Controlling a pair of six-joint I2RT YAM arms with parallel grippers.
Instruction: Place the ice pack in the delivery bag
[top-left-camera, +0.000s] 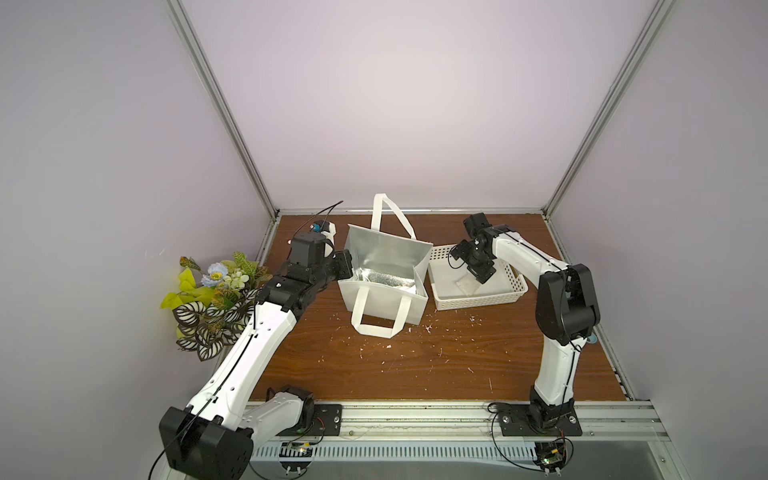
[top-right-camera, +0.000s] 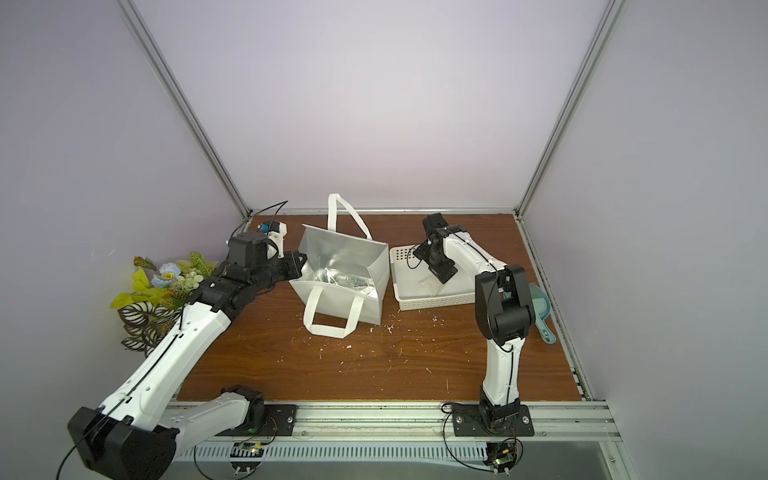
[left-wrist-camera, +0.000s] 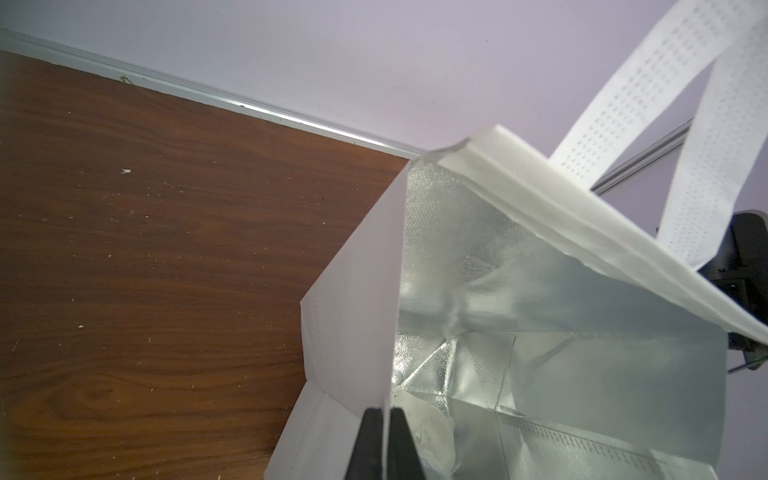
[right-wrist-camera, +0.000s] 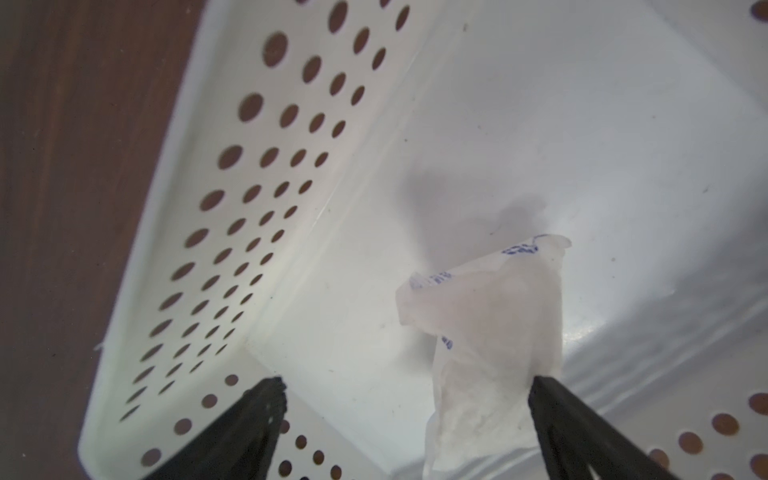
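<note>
A silver-lined white delivery bag (top-left-camera: 384, 304) stands open at the table's middle. My left gripper is shut at the bag's left side wall; in the left wrist view a white crumpled item (left-wrist-camera: 428, 428) lies inside the bag, partly hidden. The white ice pack (right-wrist-camera: 496, 336) lies on the floor of the perforated basket (right-wrist-camera: 160, 240) right of the bag. My right gripper stands open over it, fingers either side of the pack's lower part, nothing held.
The wooden table (top-left-camera: 432, 360) is mostly clear in front. Flowers (top-left-camera: 216, 304) are at the far left. A teal scoop (top-right-camera: 542, 312) lies at the right edge beside the basket.
</note>
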